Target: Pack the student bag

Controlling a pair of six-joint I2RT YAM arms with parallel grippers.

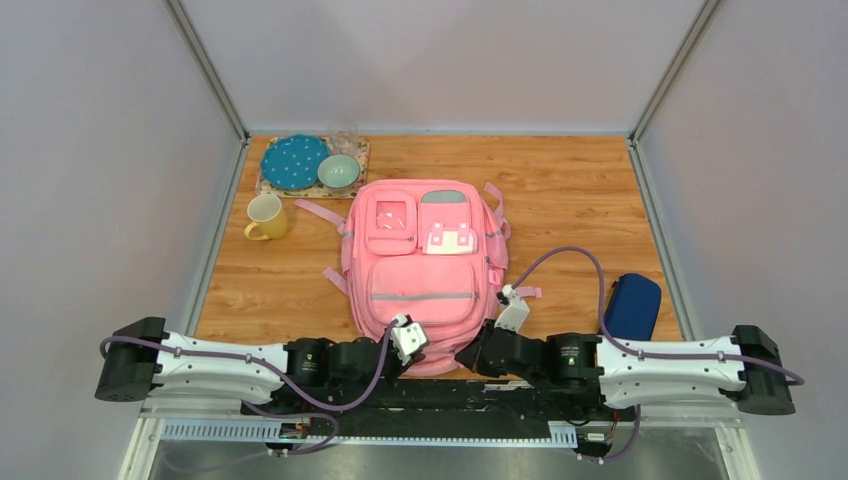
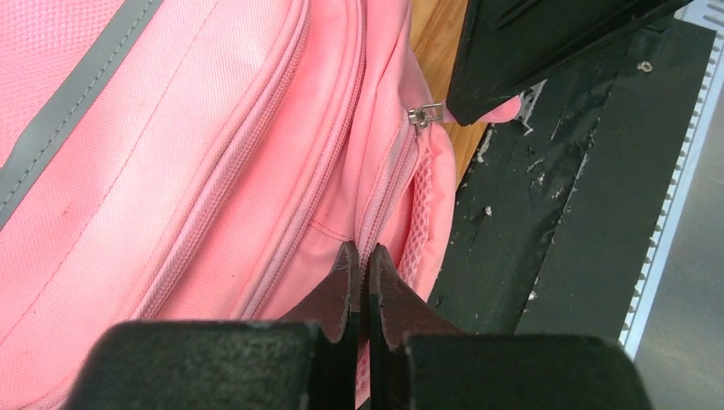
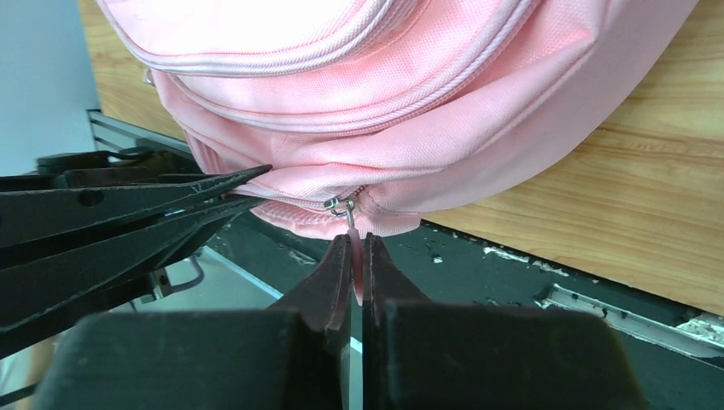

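Observation:
The pink backpack [image 1: 424,275] lies front side up on the table. In the left wrist view, my left gripper is shut at the bag's lower edge, a thin fold of pink zip fabric [image 2: 376,224] pinched between its fingertips. My right gripper is shut on the pink pull tab [image 3: 357,269] hanging from a metal zip slider [image 3: 340,204]. That slider sits on the lower edge, a short way from the left fingers [image 3: 230,181]. In the top view both fingertip pairs are largely hidden by the arms.
A patterned mat at the back left bears a blue dotted plate [image 1: 292,162], a green bowl [image 1: 339,171] and a clear glass [image 1: 345,140]. Nearby stands a yellow mug [image 1: 266,217]. On the right lies a dark blue case [image 1: 632,308]. Bare wood [image 1: 570,195] stretches right of the bag.

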